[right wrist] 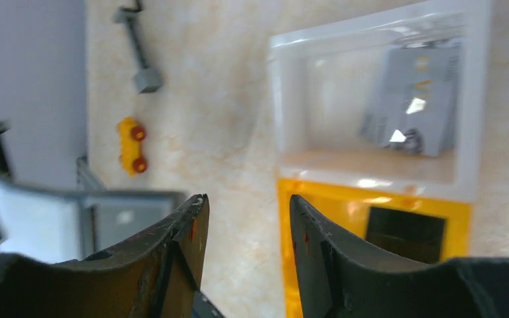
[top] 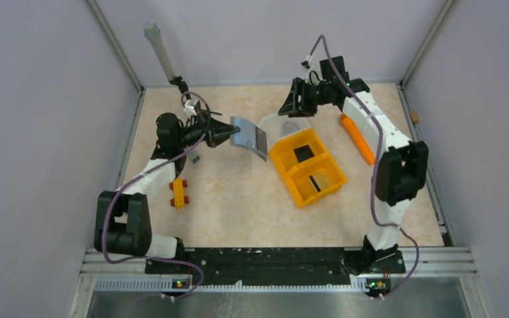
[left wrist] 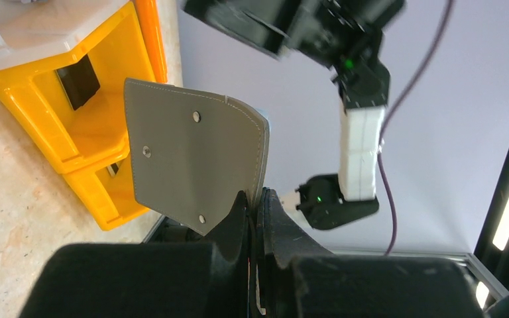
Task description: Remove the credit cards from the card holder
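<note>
The grey-brown card holder, stitched along its edge and fitted with metal snaps, is gripped at one edge by my left gripper, which holds it spread open in the air. In the top view its pale inner side is turned up. A grey card lies in the white bin. Two more cards, a black one and a gold-and-black one, lie in the yellow bins. Above the white bin, my right gripper has its fingers apart and nothing between them.
An orange cylinder lies right of the bins. At the left are a yellow toy car with red wheels and a small grey dumbbell. Bare table spreads between the car and the bins.
</note>
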